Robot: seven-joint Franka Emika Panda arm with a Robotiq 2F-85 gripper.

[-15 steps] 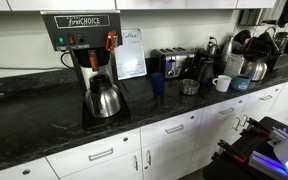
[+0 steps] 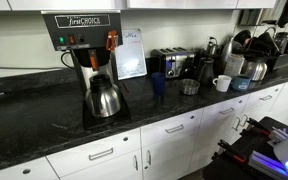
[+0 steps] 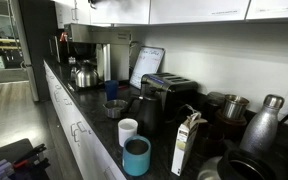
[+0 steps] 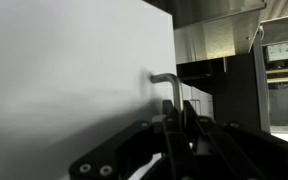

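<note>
In the wrist view a white panel (image 4: 74, 75) fills the left and middle, with a thin metal handle (image 4: 165, 77) bent out from its right part. My gripper is closed around the straight part of this handle; its dark fingers hide the handle's near end. The panel looks like a cabinet door, but which one cannot be told from this close view. No clear sight of the fingers comes from either exterior view.
A coffee maker with a steel carafe (image 2: 103, 98), a blue cup (image 2: 158, 83), a toaster (image 2: 177, 62) and a white mug (image 2: 223, 83) stand along the black counter (image 2: 24, 128). In the other exterior view, a teal mug (image 3: 136, 158) and a carton (image 3: 186, 142) stand near the counter's front.
</note>
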